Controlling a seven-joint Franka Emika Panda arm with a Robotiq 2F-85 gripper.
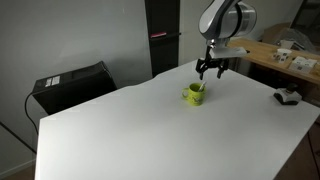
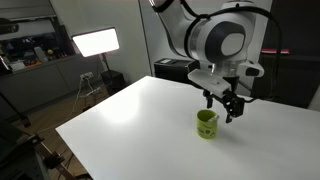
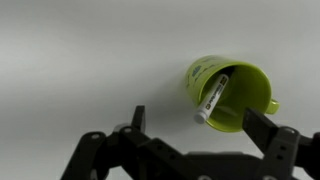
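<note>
A yellow-green mug stands upright on the white table, its handle to the left in exterior view 1. A white marker with dark lettering leans inside the mug, one end sticking out over the rim. My gripper is open above the table, close to the mug and higher than its rim. In the wrist view, the mug sits right of centre, beyond the spread fingers. Nothing is between the fingers, and they appear clear of both mug and marker.
A black case lies at the table's far left in exterior view 1. On the right are a small dark device and a wooden shelf with several items. Much of the white table is bare.
</note>
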